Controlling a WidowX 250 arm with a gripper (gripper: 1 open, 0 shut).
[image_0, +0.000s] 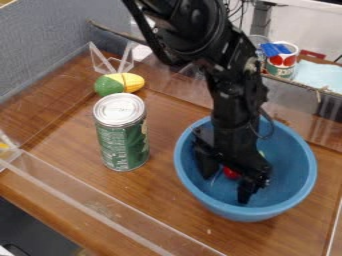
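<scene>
My black gripper (230, 170) reaches down into a blue bowl (290, 195), its fingers low inside beside a small red object (233, 173). The red object is partly hidden by the fingers, and I cannot tell whether it is held. A bit of something green shows behind the gripper inside the bowl.
A green-labelled can (122, 140) stands left of the bowl. A green-and-yellow object (118, 83) lies behind it. Beyond the clear rear barrier are a red-and-white cup (279, 66) and a pale blue cloth (319, 76). Bare wood lies front left.
</scene>
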